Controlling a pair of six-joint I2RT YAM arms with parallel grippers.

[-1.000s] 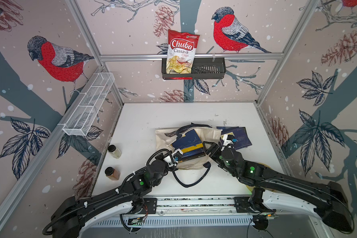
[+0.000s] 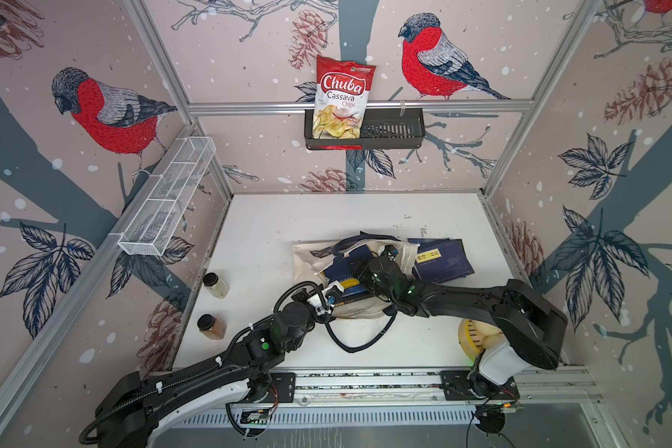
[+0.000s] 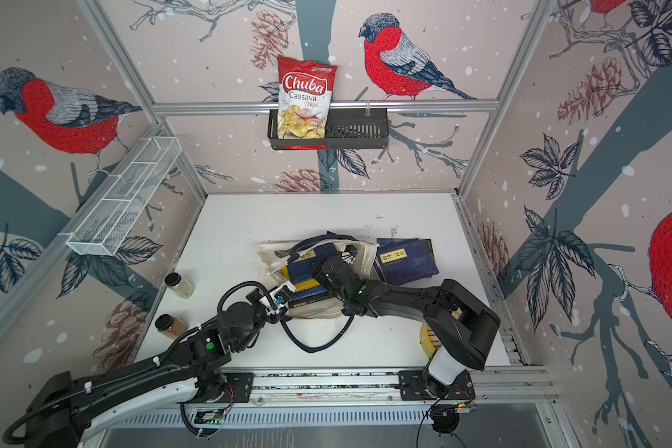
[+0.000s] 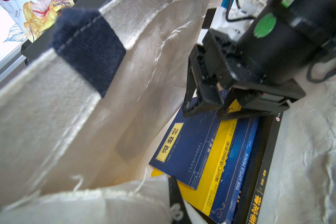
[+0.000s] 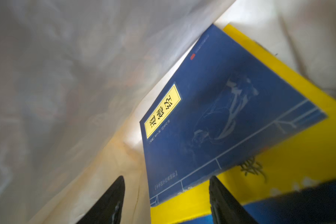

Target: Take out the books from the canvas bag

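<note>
The canvas bag lies open on the table, its mouth spread. Inside is a fanned stack: a dark blue book with a yellow label on top, a yellow book, a blue Little Prince book and a black book. My left gripper is shut at the bag's near rim, one fingertip showing against the canvas and the other hidden. My right gripper reaches into the bag over the stack, fingers apart, with no book held. Outside, right of the bag, lie dark blue books.
Two jars, one pale and one brown, stand at the left edge. A yellow round item sits at the right, partly behind my right arm. The back of the table is clear. A dark strap loops before the bag.
My right gripper has moved left from the bag's right edge to above the books inside it. The left arm, bag and outside books have stayed in place.
</note>
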